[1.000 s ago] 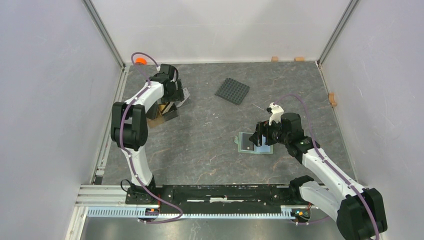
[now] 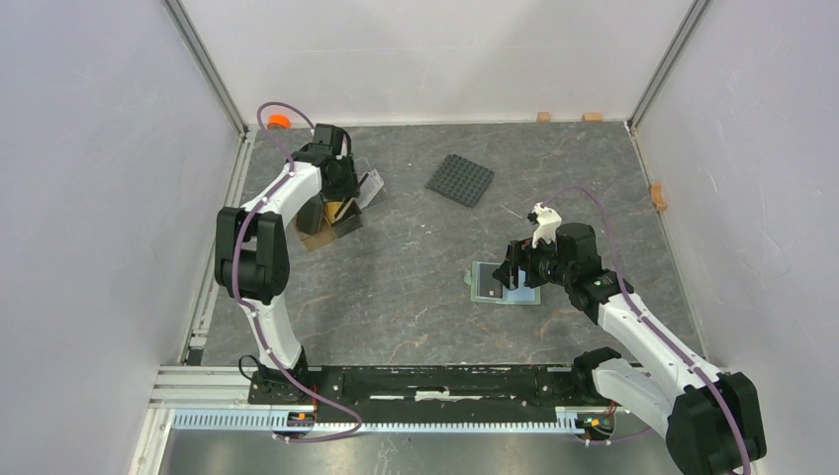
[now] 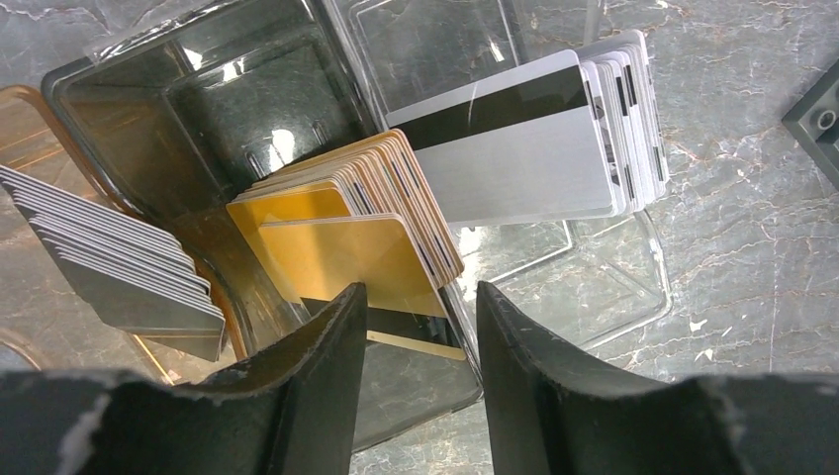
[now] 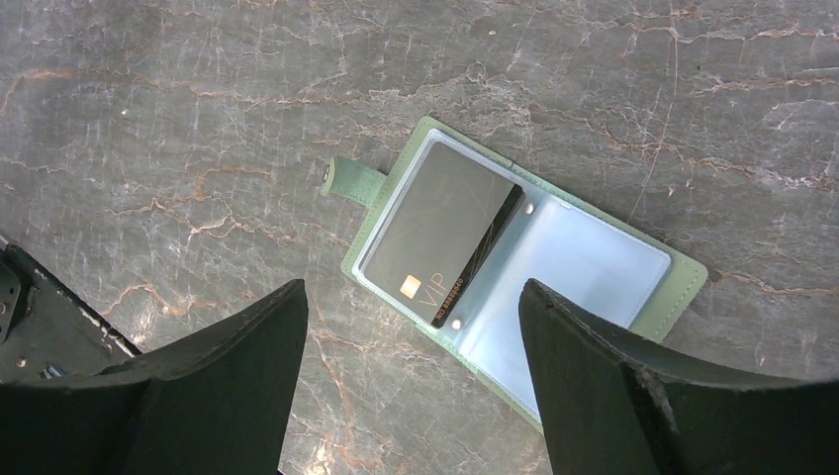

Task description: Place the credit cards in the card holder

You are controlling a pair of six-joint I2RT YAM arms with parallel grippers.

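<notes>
My left gripper is part open over plastic trays of card stacks, its fingertips at a stack of gold cards (image 3: 341, 262). A grey stack (image 3: 139, 267) lies to their left and a white stack (image 3: 510, 163) to their upper right. Nothing clearly sits between the fingers. The green card holder (image 4: 683, 287) lies open at the front right of the table, a grey VIP card (image 4: 435, 218) in one side, the other side showing pale blue. My right gripper hangs open above it.
A black grid pad (image 2: 459, 180) lies at the back middle of the table (image 2: 406, 297). Small orange blocks (image 2: 543, 117) sit along the back and right edges. The middle of the table is clear.
My left gripper has shifted slightly over the card trays, and its fingers look closer together in the top view. The right arm has not moved.
</notes>
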